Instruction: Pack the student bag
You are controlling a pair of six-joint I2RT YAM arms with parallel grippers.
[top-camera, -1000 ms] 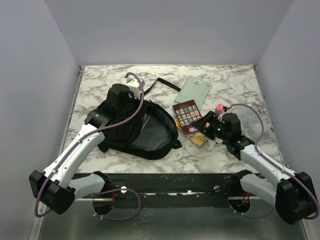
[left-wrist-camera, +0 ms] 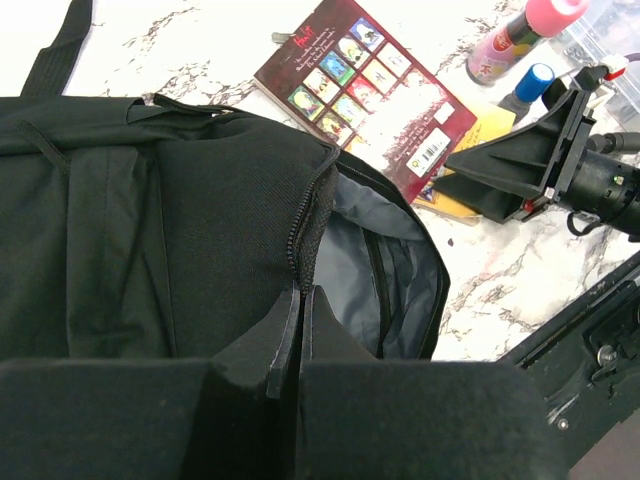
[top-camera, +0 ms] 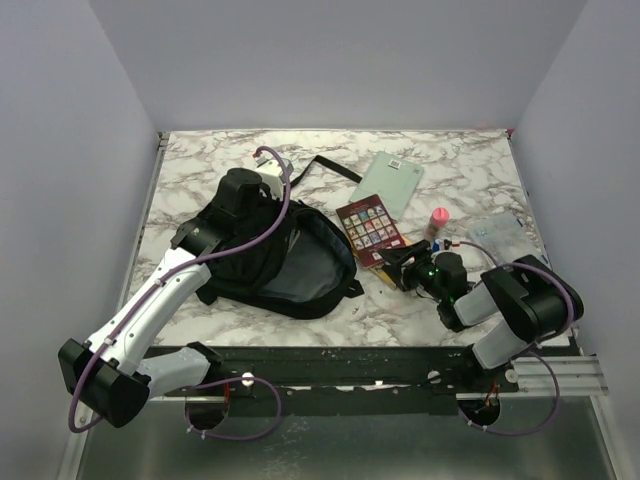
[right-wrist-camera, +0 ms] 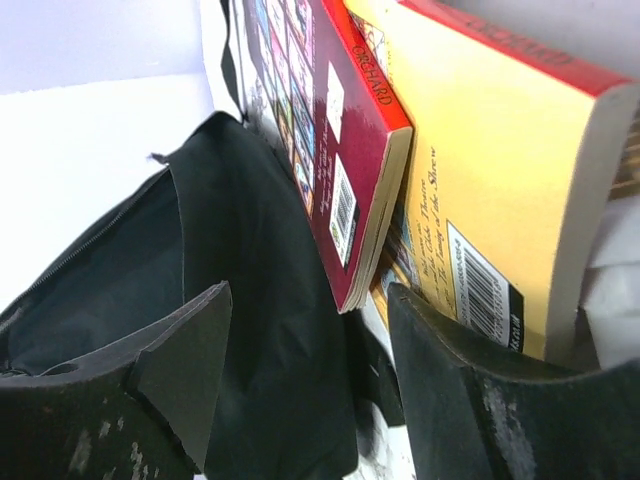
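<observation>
The black bag [top-camera: 244, 270] lies open on the marble table, grey lining [left-wrist-camera: 350, 280] showing. My left gripper is shut at the bag's zipped edge; whether it pinches any fabric is unclear. Right of the bag lie a dark red book [top-camera: 366, 225] and, partly under it, a yellow book [right-wrist-camera: 495, 170]. My right gripper is part open at their near ends, its fingers either side of the red book's lower corner, apparently not closed on it.
A pale green board [top-camera: 388, 180] lies behind the books. A pink-capped bottle [top-camera: 439, 218], a blue-capped bottle [left-wrist-camera: 530, 85] and a clear container [top-camera: 503, 233] are at the right. The front of the table right of the bag is clear.
The right arm has swung down and its gripper has moved slightly left to the books' near end. The red book has shifted slightly left. The left arm is unchanged.
</observation>
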